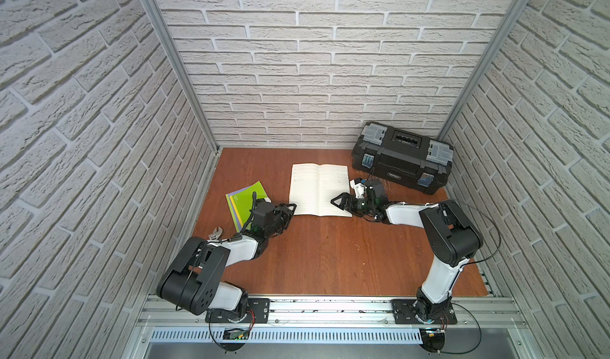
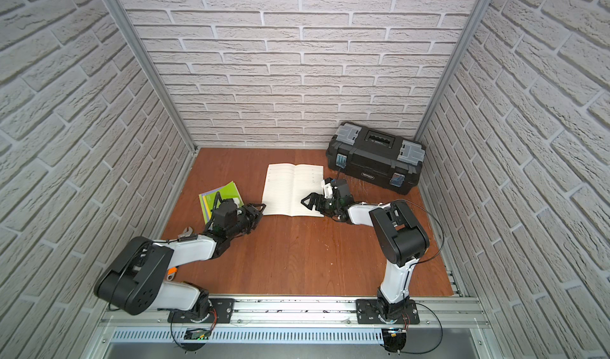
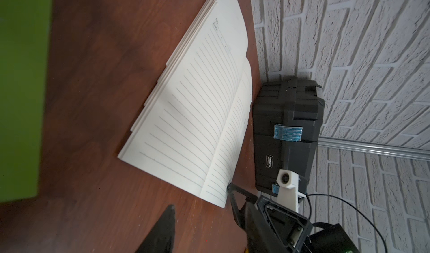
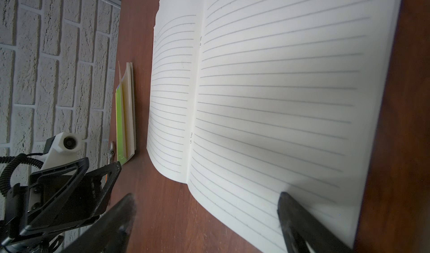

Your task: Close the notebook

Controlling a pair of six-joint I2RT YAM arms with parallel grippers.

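The notebook (image 1: 308,187) lies open flat at the middle of the table, lined pages up. My left gripper (image 1: 286,209) is open at its lower left corner; in the left wrist view the left page (image 3: 183,118) is ahead of the fingers, with nothing between them. My right gripper (image 1: 345,203) is low over the lower part of the right page (image 4: 277,109), its fingers apart in the right wrist view, with only page and table seen between them.
A black toolbox (image 1: 401,155) stands at the back right. Green and coloured notebooks (image 1: 244,197) lie to the left, beside small tools. The front middle of the table (image 1: 324,257) is clear.
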